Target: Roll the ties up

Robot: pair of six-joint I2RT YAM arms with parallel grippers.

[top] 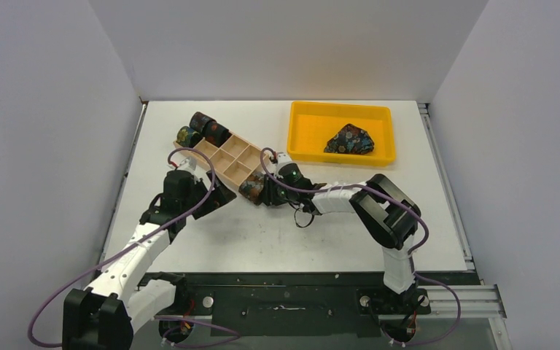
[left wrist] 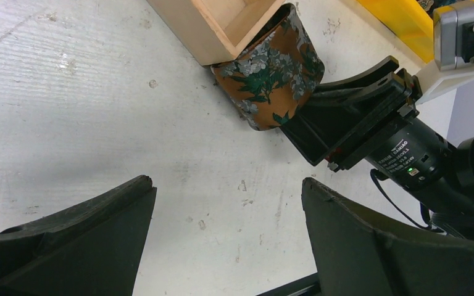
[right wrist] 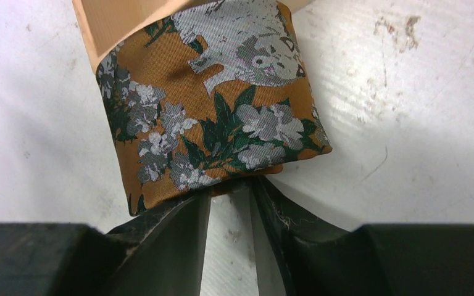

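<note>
A rolled brown floral tie (top: 251, 188) lies against the front right corner of the wooden divider box (top: 237, 153). My right gripper (top: 268, 191) is low beside it, shut on the roll's lower edge; in the right wrist view the roll (right wrist: 210, 111) covers much of what is between the fingertips. My left gripper (top: 211, 191) hangs left of the roll, open and empty, its fingers (left wrist: 74, 240) wide apart over bare table in the left wrist view.
Several rolled ties (top: 204, 125) sit in the box's back left compartments. A yellow tray (top: 310, 127) holding a dark floral cloth (top: 348, 138) stands at the back right. The front of the table is clear.
</note>
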